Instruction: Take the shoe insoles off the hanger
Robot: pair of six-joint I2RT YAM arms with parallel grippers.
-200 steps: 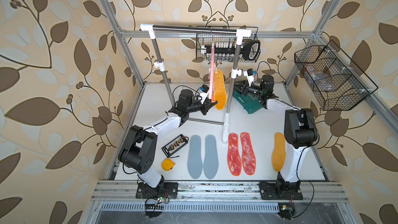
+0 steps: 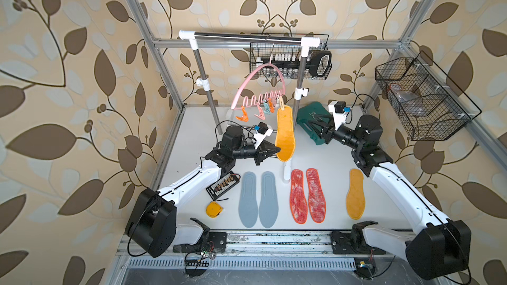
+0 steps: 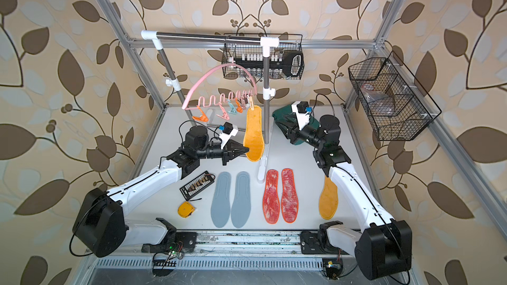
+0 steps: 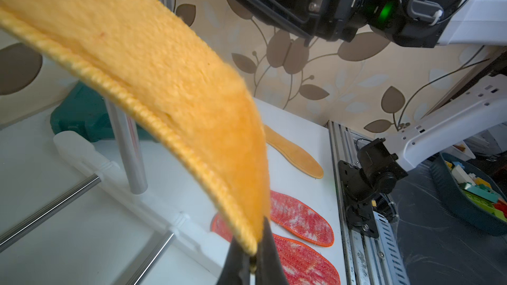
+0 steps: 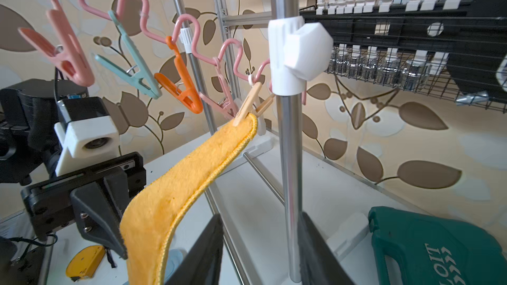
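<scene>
A yellow insole (image 2: 285,129) hangs from a wooden clothespin (image 5: 246,106) on the pink hanger (image 3: 221,71), which dangles from the rack's bar. My left gripper (image 2: 275,150) is shut on the lower edge of this insole, as the left wrist view shows. My right gripper is part open with nothing between its fingers, right of the hanging insole and beside the steel post. On the table lie two grey insoles (image 2: 248,199), two red insoles (image 2: 298,195) and a yellow insole (image 2: 355,195).
The rack's right post (image 5: 290,147) stands between the hanging insole and the green case (image 5: 433,253). A tape measure (image 2: 213,209) and a black tray of small parts (image 2: 221,184) lie at front left. Wire baskets (image 2: 422,100) hang at the right wall.
The left arm has drawn the insole toward the front, swinging the hanger round from edge-on to a slant. The right arm has moved forward too.
</scene>
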